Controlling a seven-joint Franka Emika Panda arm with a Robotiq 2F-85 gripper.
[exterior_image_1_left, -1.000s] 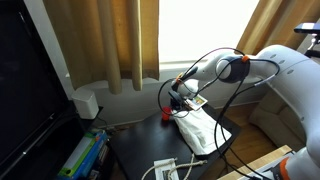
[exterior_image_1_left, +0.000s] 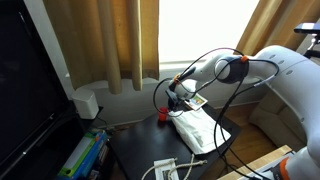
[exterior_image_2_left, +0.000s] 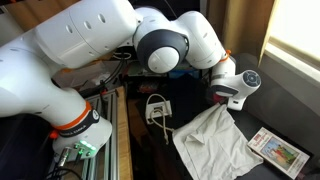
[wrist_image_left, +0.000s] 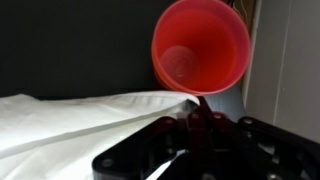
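Note:
A white cloth (exterior_image_2_left: 217, 148) lies spread and wrinkled on the dark table, one corner drawn up toward my gripper. In the wrist view the cloth's edge (wrist_image_left: 150, 101) narrows to a point at the fingertips, which are shut on that corner. Just beyond them stands a red cup (wrist_image_left: 208, 50), its open mouth toward the camera and no contents visible. The cup (exterior_image_1_left: 163, 115) shows beside the gripper in exterior view 1, while in exterior view 2 the arm hides most of it.
A framed picture or book (exterior_image_2_left: 278, 151) lies beside the cloth near the wall. On the table's other side are a white device (exterior_image_2_left: 157, 108) and its cable. Bare dark table (exterior_image_1_left: 138, 147) lies left of the cloth, with the wall close behind the cup.
My gripper and the cloth corner have shifted very slightly left in exterior view 1. Otherwise the scene looks the same.

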